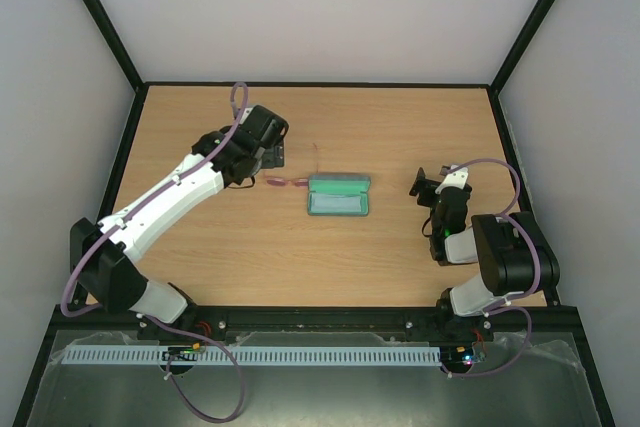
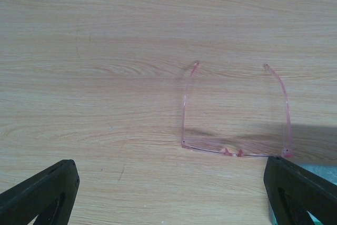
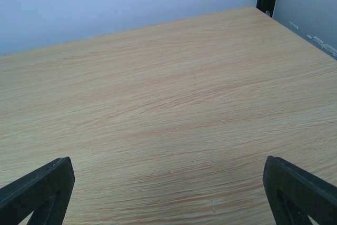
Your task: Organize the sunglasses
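Note:
Pink clear-framed sunglasses (image 2: pixel 239 154) lie on the table with both temples unfolded, pointing away from the front edge. In the top view their lenses (image 1: pixel 287 182) show just left of the case, and the left arm covers part of them. The teal case (image 1: pixel 338 194) lies with its lid open and looks empty; only its corner (image 2: pixel 321 171) shows in the left wrist view. Above the table near the glasses hangs my left gripper, open and empty. My right gripper is open over bare table at the right, a short way from the case.
Wooden table (image 1: pixel 400 257) is clear in front of the case and between it and the right arm. Walls stand at the back and both sides. A purple hose (image 1: pixel 150 202) runs along the left arm.

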